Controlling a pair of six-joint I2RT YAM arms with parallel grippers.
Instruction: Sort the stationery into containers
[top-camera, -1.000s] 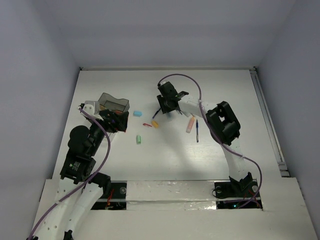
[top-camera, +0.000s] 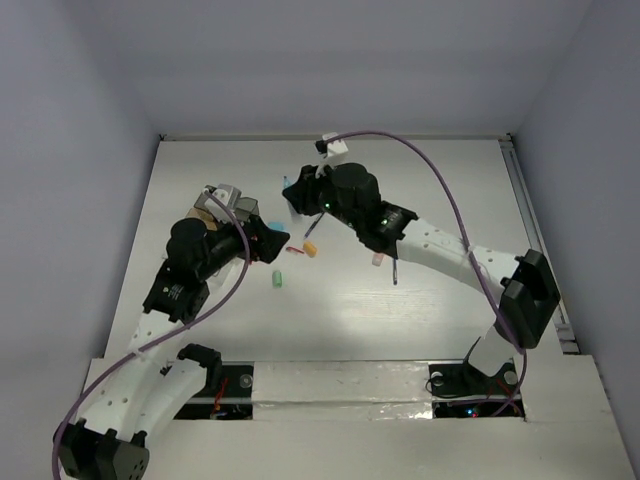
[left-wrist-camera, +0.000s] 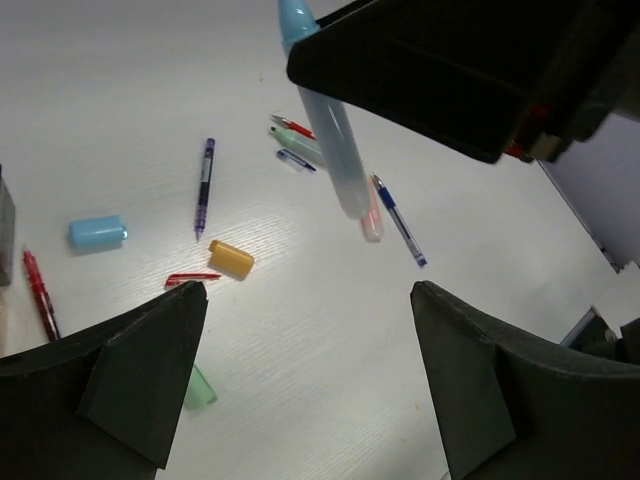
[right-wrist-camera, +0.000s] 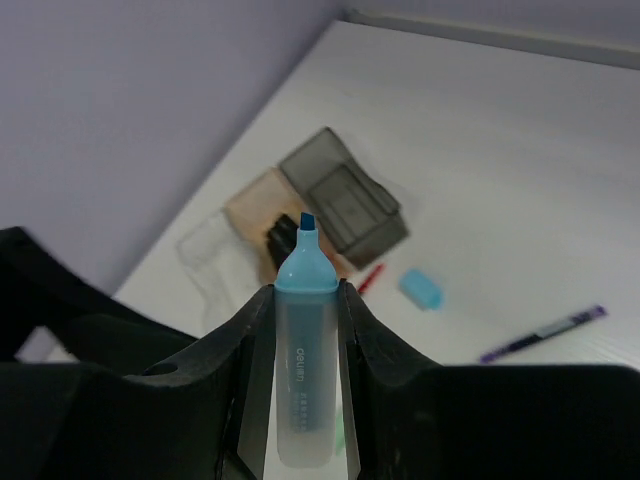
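An uncapped blue highlighter with a clear, whitish body (right-wrist-camera: 305, 375) is pinched upright between the fingers of my right gripper, lifted off the table. The left wrist view shows the same highlighter (left-wrist-camera: 338, 150) hanging from that gripper's dark fingers. My left gripper is open and empty, over the table to the right of the containers. On the table lie a blue block (left-wrist-camera: 97, 232), a purple pen (left-wrist-camera: 204, 190), an orange block (left-wrist-camera: 231, 259), a short red piece (left-wrist-camera: 192, 277) and a green piece (left-wrist-camera: 200, 389). A grey box (right-wrist-camera: 345, 200) stands beside a tan one (right-wrist-camera: 262, 205).
A clear container (right-wrist-camera: 208, 262) adjoins the tan box; the left arm covers much of them in the top view. Farther right lie a blue pen (left-wrist-camera: 400, 222), a pink marker (left-wrist-camera: 372, 218) and a green marker (left-wrist-camera: 300, 144). The table's front middle is bare.
The right gripper has swung left and up from the table's middle, bringing the highlighter along. The left gripper has shifted slightly right, away from the containers.
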